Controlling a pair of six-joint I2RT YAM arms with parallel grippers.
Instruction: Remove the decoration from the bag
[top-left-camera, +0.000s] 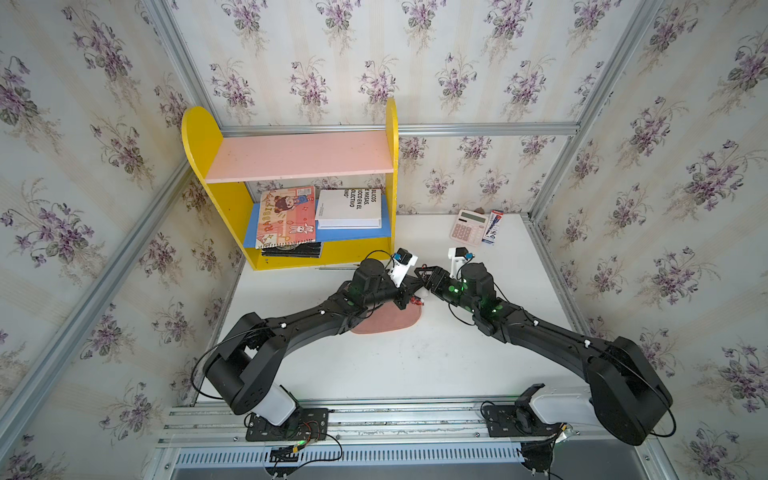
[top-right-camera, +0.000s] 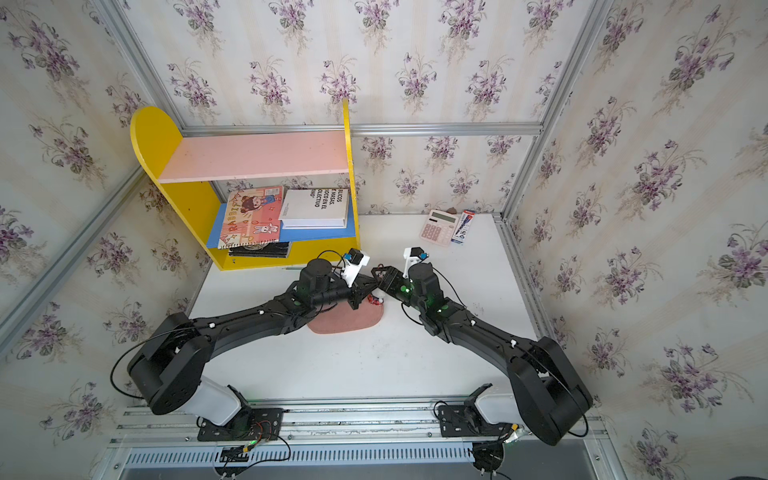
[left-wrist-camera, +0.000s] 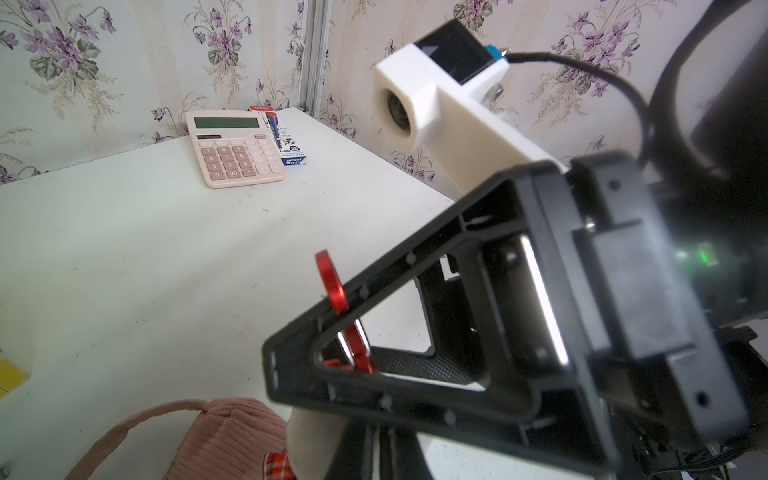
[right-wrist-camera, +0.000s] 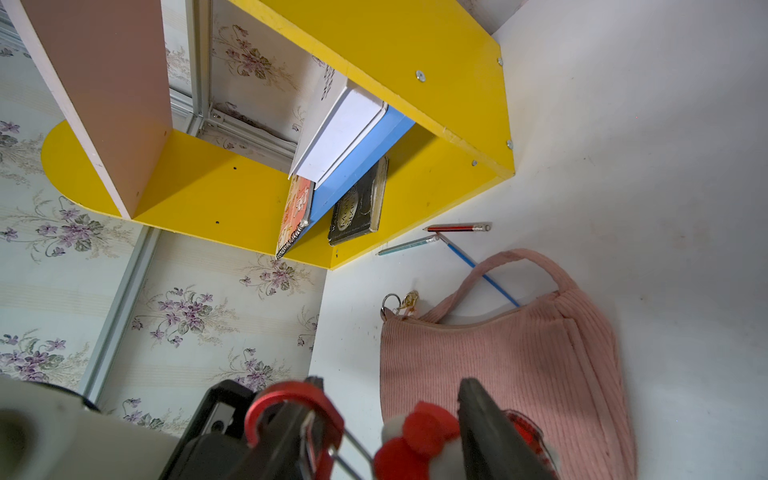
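The pink corduroy bag (right-wrist-camera: 496, 360) lies on the table beneath both grippers. A red-and-white plush decoration (right-wrist-camera: 420, 436) with a red ring (left-wrist-camera: 332, 280) is raised between them. In the left wrist view my right gripper reaches in from the right, part open, the red ring and a silver piece at its fingertips; whether it grips them is unclear. My left gripper is shut low in the left wrist view, with the plush's pale body behind it; what lies between its fingertips is hard to see.
A yellow shelf (top-left-camera: 209, 184) with books stands at the back left. A calculator (left-wrist-camera: 234, 152) and a blue-red packet (left-wrist-camera: 288, 148) lie at the back right. Pens (right-wrist-camera: 456, 228) lie beside the bag. The table is clear at the front and right.
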